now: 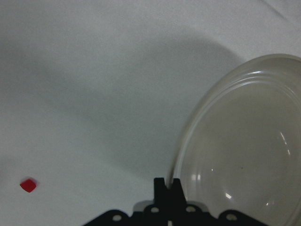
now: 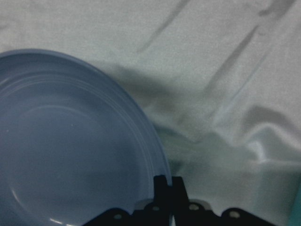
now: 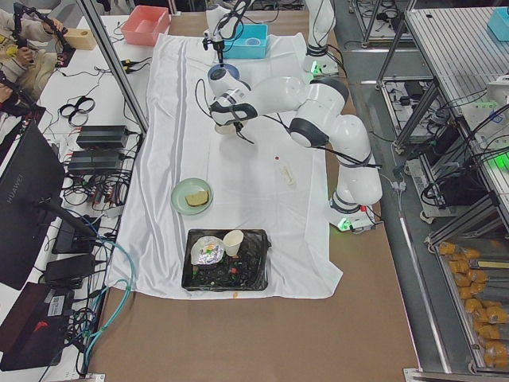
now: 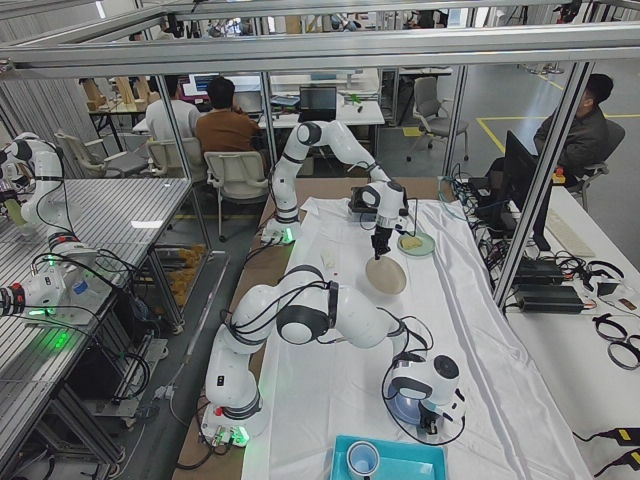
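A cream plate (image 4: 386, 280) is at mid-cloth, its rim running between the fingertips of my left gripper, which is shut on it. A shadow lies beside that plate in the left wrist view. My right gripper is shut at the rim of a blue plate (image 2: 75, 141), near the blue bin (image 3: 246, 49). A green plate (image 3: 181, 193) holds a yellow sponge-like piece (image 3: 196, 199).
A black tray (image 3: 211, 277) with a cup (image 3: 233, 242) and foil dish stands at the near end of the white cloth (image 3: 159, 263). A small red block (image 1: 28, 185) lies on the cloth. A monitor and cables line one side.
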